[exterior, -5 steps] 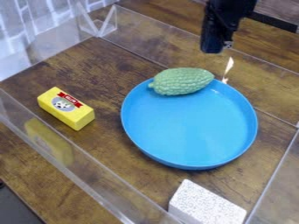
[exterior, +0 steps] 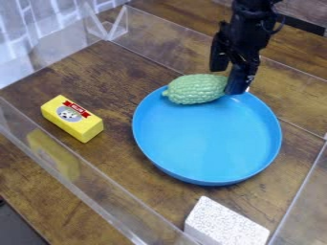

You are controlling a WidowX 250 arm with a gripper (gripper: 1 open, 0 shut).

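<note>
My black gripper point(exterior: 227, 75) reaches down from the top of the view to the back rim of a blue plate point(exterior: 205, 144), its fingers open around the right end of a green, bumpy vegetable point(exterior: 192, 90). The vegetable lies at the back left of the plate. Whether the fingers touch it is hard to tell.
A yellow box with a red label point(exterior: 75, 122) lies on the wooden table point(exterior: 90, 191) at left. A white block point(exterior: 225, 227) sits at front right. Clear panels border the area. The table's lower left is free.
My gripper has come down from the top edge of the view to the right end of the green vegetable. The plate and the other objects look unmoved.
</note>
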